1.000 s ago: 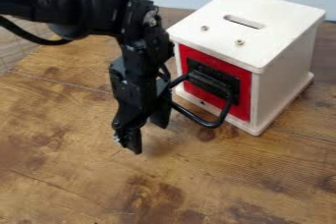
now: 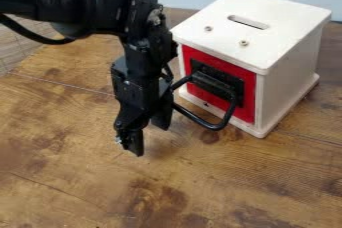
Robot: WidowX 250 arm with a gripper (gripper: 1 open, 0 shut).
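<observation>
A black robot arm reaches in from the upper left, its gripper (image 2: pixel 144 130) pointing down just above the wooden table, in front and to the left of a pale wooden box (image 2: pixel 287 52). The box has a slot and two screws on its top, and a red front panel (image 2: pixel 250 77) with a black fitting. A black U-shaped handle sticks out from that panel toward the arm, partly over it. The gripper is open, with nothing visible between its fingers.
The wooden table (image 2: pixel 201 197) is clear in front and to the left of the box. A pale wall stands behind.
</observation>
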